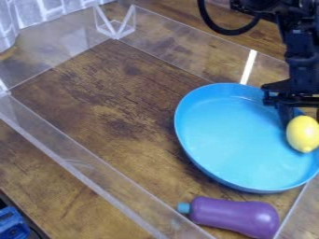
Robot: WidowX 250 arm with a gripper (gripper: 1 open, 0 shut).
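Observation:
A black gripper is at the right edge, over the rear right of a blue plate, just behind a yellow lemon-like object resting on the plate's right side. The gripper is partly cut off by the frame, and its fingertips are partly hidden by the yellow object, so whether it is open or shut is unclear. A purple eggplant-like object with a teal tip lies in front of the plate.
Clear plastic walls border the wooden work surface. The left and middle of the surface are bare. A blue object sits at the lower left corner, and a black cable loops at the top right.

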